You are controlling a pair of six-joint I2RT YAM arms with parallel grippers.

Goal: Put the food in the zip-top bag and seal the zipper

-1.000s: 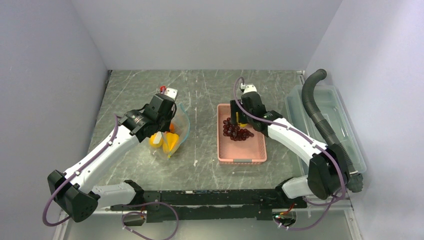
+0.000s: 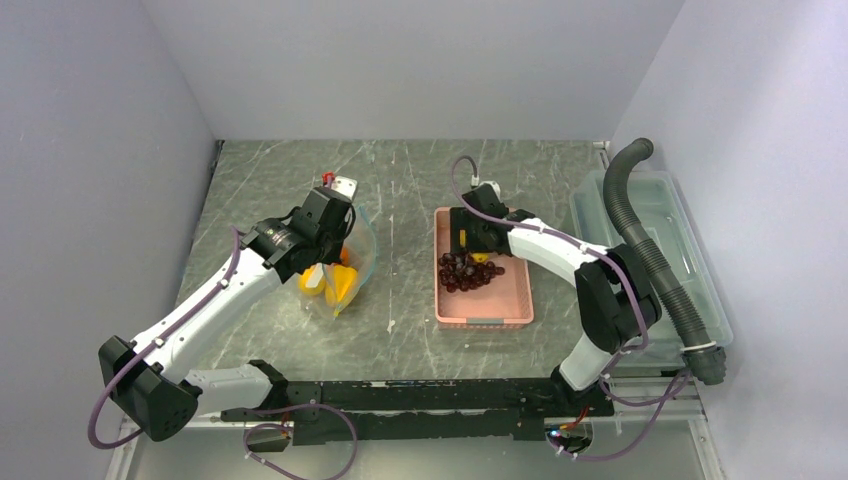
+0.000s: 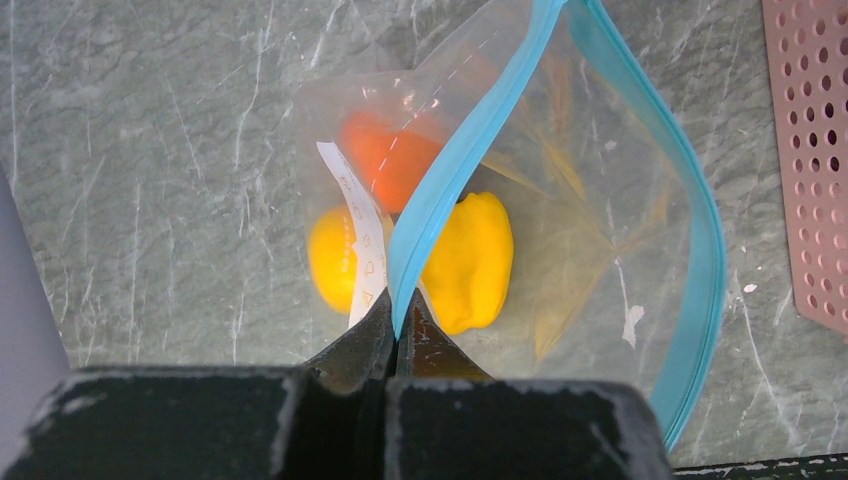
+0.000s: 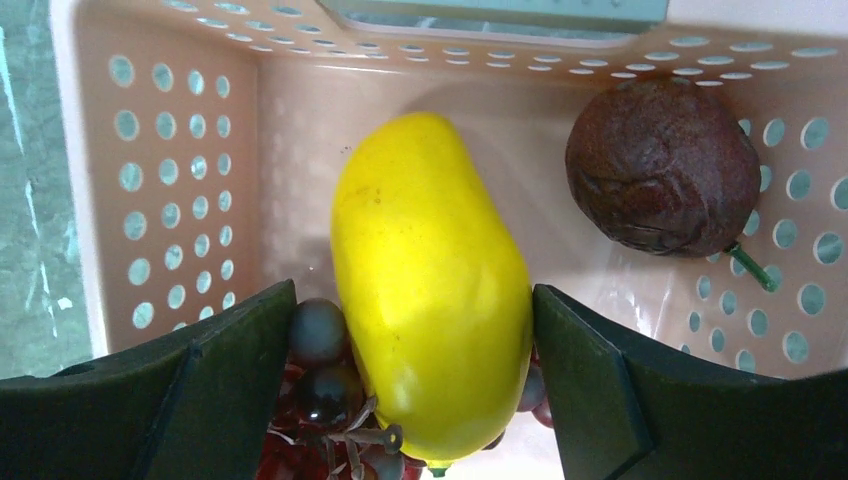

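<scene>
The clear bag with a blue zip edge (image 3: 470,150) lies on the table at left with its mouth spread wide. Through its film show an orange food (image 3: 385,155), a yellow pepper (image 3: 470,262) and a round yellow food (image 3: 332,258). My left gripper is shut on one side of the blue edge. Over the pink basket (image 2: 485,312), my right gripper stands open, its fingers on either side of a yellow mango-like fruit (image 4: 428,260). Dark grapes (image 4: 330,395) lie against that fruit; a dark purple fruit (image 4: 662,165) sits in the basket's corner.
A clear plastic bin (image 2: 655,200) stands at the far right, with a grey corrugated hose (image 2: 650,245) across it. Bare table (image 2: 405,200) separates the bag from the basket.
Over the basket, my right gripper has shifted, ending slightly left of where it was, and its arm has swung. The grapes have shifted slightly. My left arm and the bag are almost still.
</scene>
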